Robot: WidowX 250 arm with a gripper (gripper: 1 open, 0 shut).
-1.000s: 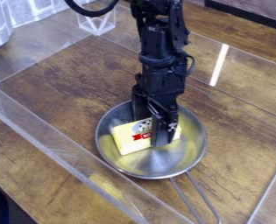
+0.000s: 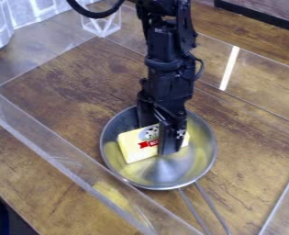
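A black robot arm reaches down from the top centre to a round steel pan (image 2: 179, 173) with a wire handle at the lower right. In the pan lies a pale yellow block (image 2: 139, 149) with a red and black printed label. The dark gripper (image 2: 161, 138) is low over the block, its fingers partly covering it; whether they grip it cannot be made out.
The pan stands on a wooden surface (image 2: 61, 78). A clear plastic edge runs diagonally along the lower left. A clear object (image 2: 100, 22) sits at the back left. Bare wood lies left and right of the arm.
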